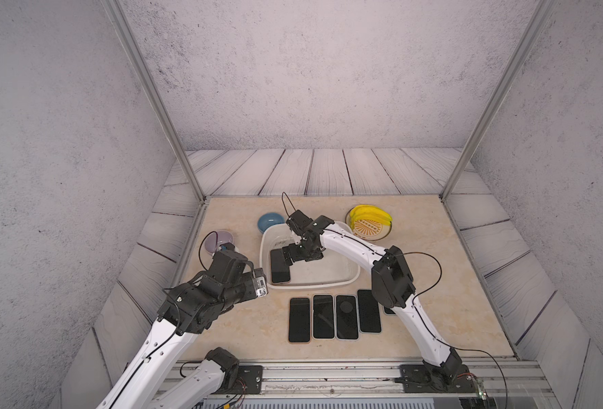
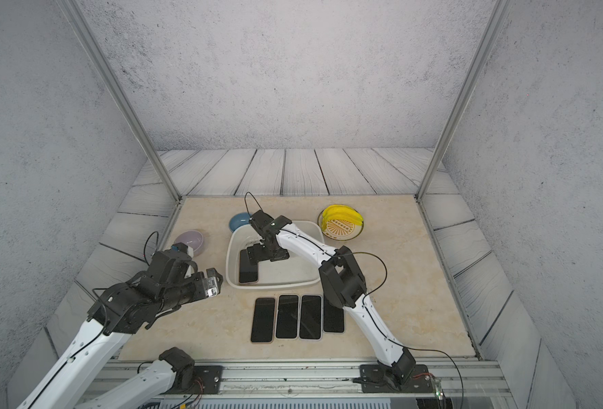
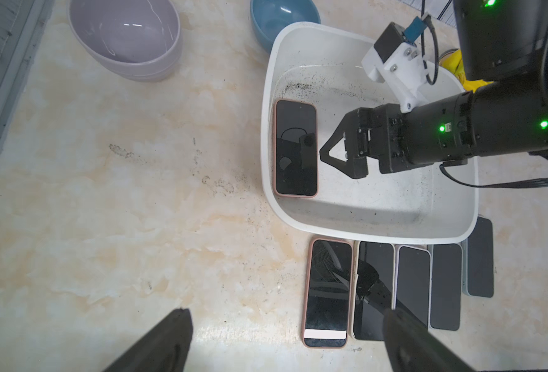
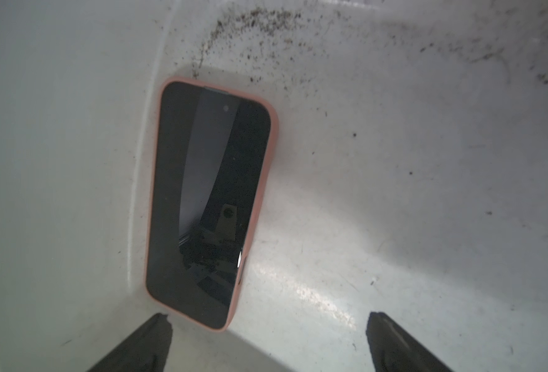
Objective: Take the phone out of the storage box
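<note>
A pink-edged phone [image 4: 205,198] with a dark screen lies flat against the left end of the white storage box [image 3: 266,155]. My right gripper [image 1: 285,255] is down inside the box just right of that phone, open, with nothing between its fingers, as the left wrist view [image 3: 342,161] also shows. My left gripper [image 2: 202,283] hangs over the table left of the box, open and empty; its blurred fingertips [image 3: 168,328] show at the bottom of its wrist view.
Several phones [image 1: 299,319] lie in a row in front of the box. A purple bowl [image 3: 125,31] stands at the left, a blue bowl [image 1: 270,219] behind the box, a plate with bananas [image 1: 369,214] at back right. The left middle of the table is clear.
</note>
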